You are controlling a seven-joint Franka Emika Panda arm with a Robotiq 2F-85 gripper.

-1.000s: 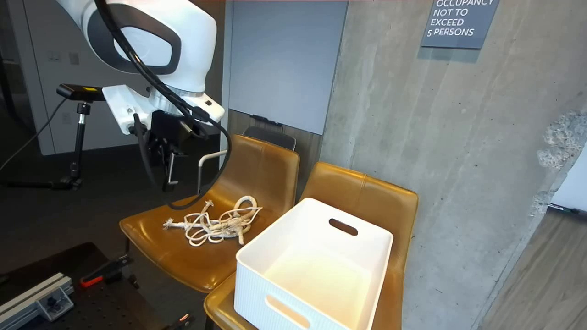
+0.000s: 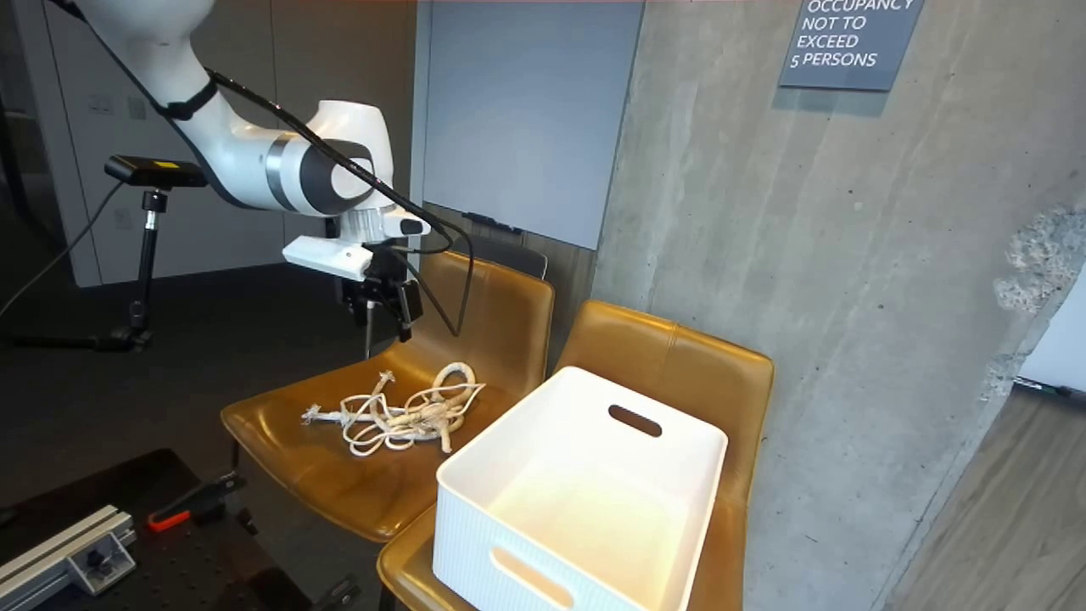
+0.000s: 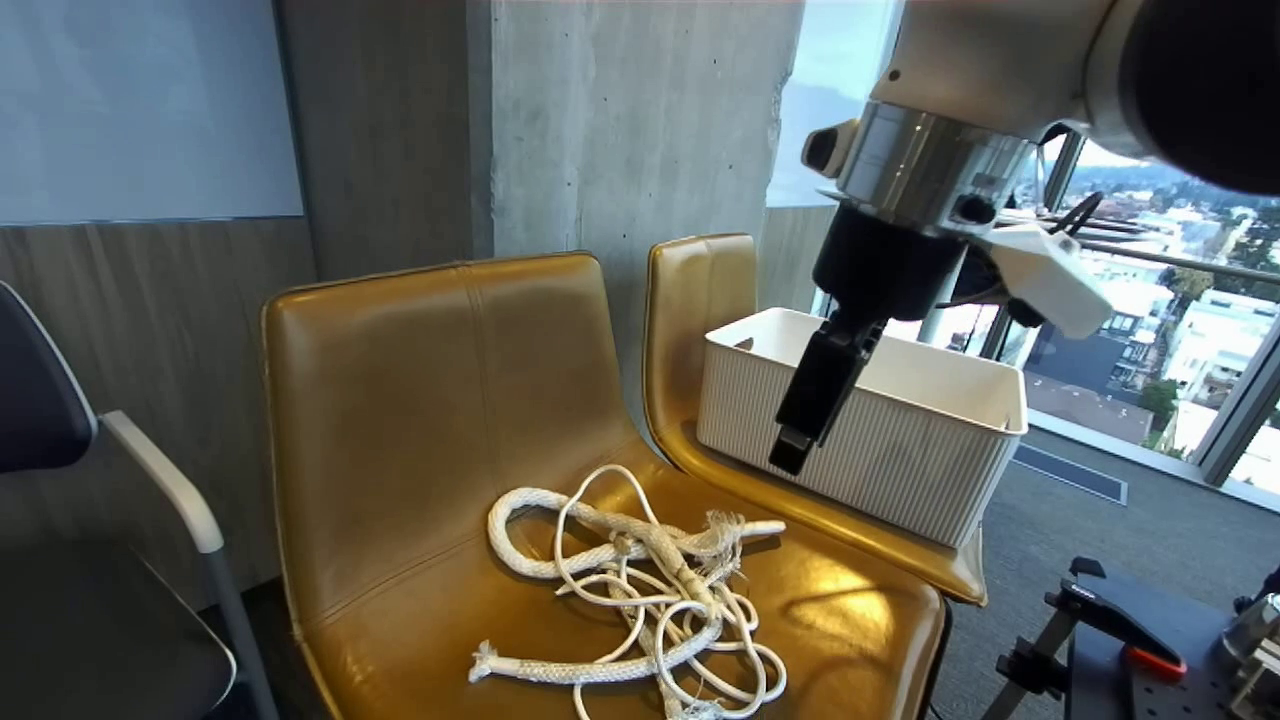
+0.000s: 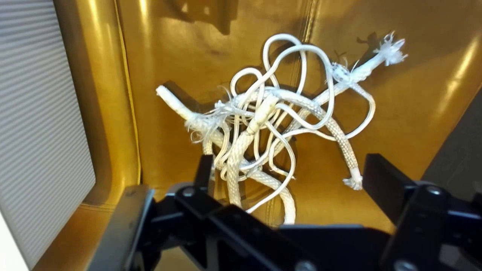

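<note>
A tangle of white rope (image 2: pixel 407 416) lies on the seat of a tan leather chair (image 2: pixel 305 448), its thick braided pieces mixed with thinner cord loops and frayed ends. My gripper (image 2: pixel 382 321) hangs above that chair, clear of the rope. In the wrist view the gripper is open, its two black fingers set wide apart with rope visible beyond the gap. Nothing is held. Seen from the second exterior view, the rope (image 3: pixel 672 588) spreads over the seat, and the gripper (image 3: pixel 792 450) points down above it.
An empty white ribbed bin (image 2: pixel 580 489) stands on the neighbouring tan chair (image 2: pixel 672 341). Behind the chairs rises a concrete wall (image 2: pixel 814 255). A dark table with clamps (image 2: pixel 193 504) is at the lower left. An office chair (image 3: pixel 108 552) stands beside the rope chair.
The arm has moved away from the first exterior camera, towards the chair's backrest, and the wrist has turned. Rope, bin and chairs are where they were.
</note>
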